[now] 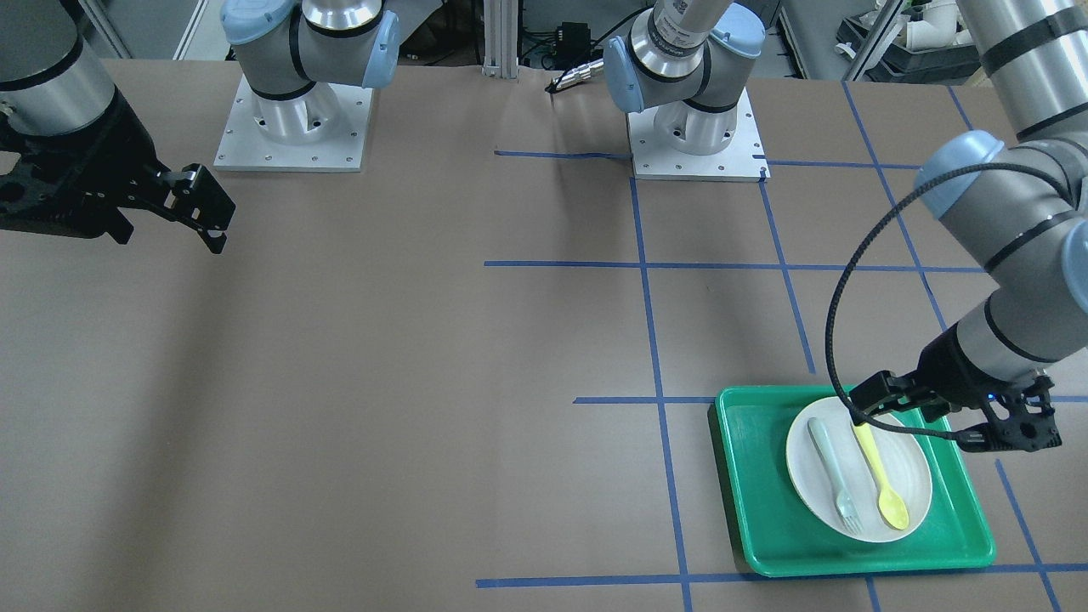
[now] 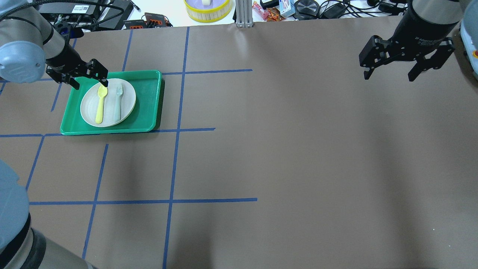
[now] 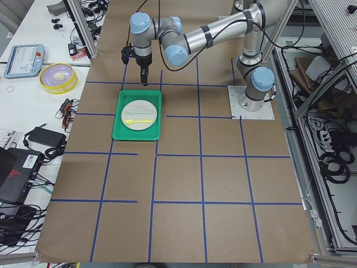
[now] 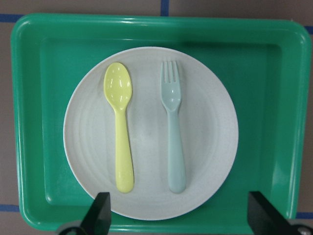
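Note:
A green tray (image 1: pixel 755 530) holds a white plate (image 4: pixel 146 147). On the plate lie a yellow spoon (image 4: pixel 122 147) and a pale blue fork (image 4: pixel 174 142), side by side and apart. My gripper (image 2: pixel 92 80) is above the tray at the plate's edge, its two fingers spread wide at the bottom corners of the wrist view, with nothing visible between them but tray and plate below.
A second gripper (image 2: pixel 410 62) hangs at the other side of the table, away from the tray. The middle of the table (image 2: pixel 286 134) is bare. Electronics and a yellow-rimmed container (image 3: pixel 58 86) lie on the white side table beyond.

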